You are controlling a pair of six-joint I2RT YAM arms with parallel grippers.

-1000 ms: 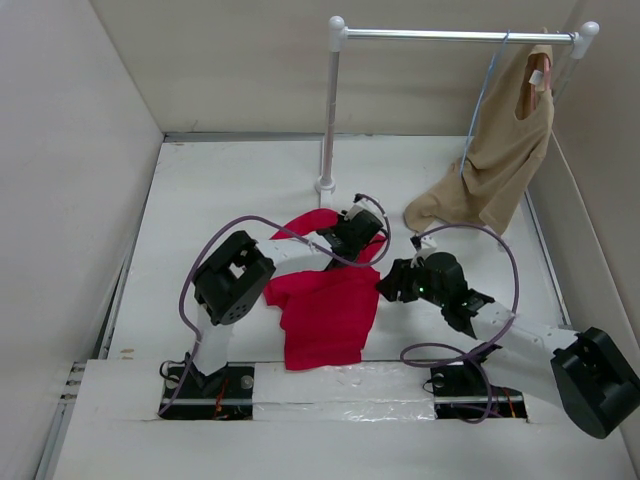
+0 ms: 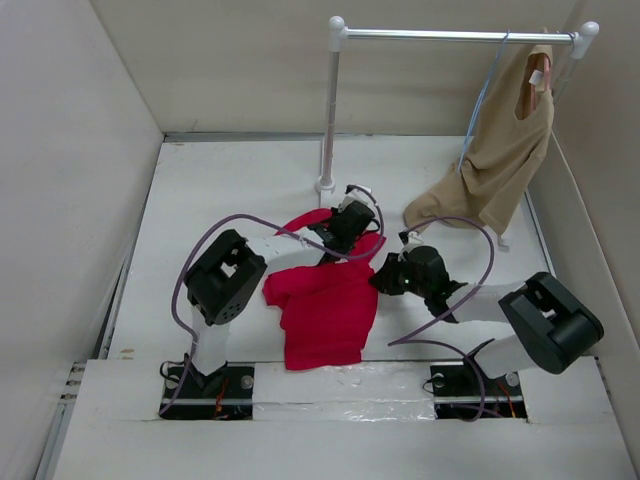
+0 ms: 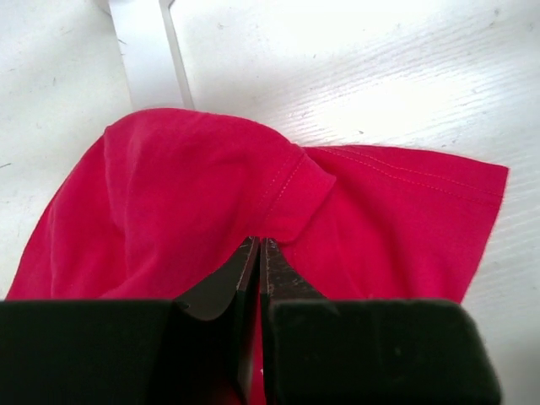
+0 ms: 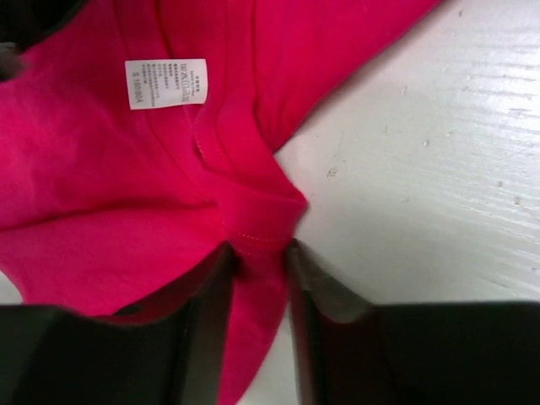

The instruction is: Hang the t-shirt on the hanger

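A red t-shirt (image 2: 325, 325) lies crumpled on the white floor, partly covered by my left arm. My left gripper is shut over its upper part, near a folded sleeve hem; no cloth clearly shows between the fingertips. My right gripper is at the shirt's right edge, with a stitched fold (image 4: 261, 219) at its blurred, slightly parted fingertips; whether it grips the fold I cannot tell. A white size label shows on the cloth in the right wrist view.
A rack rail (image 2: 450, 35) spans the back, with a blue hanger (image 2: 485, 85) and a tan garment (image 2: 505, 150) hanging at the right. Bare floor (image 2: 200, 190) is free at back left. Walls enclose the sides.
My right arm has swung inward and to the left, bringing its gripper up to the shirt's right edge. The left gripper has shifted slightly over the shirt.
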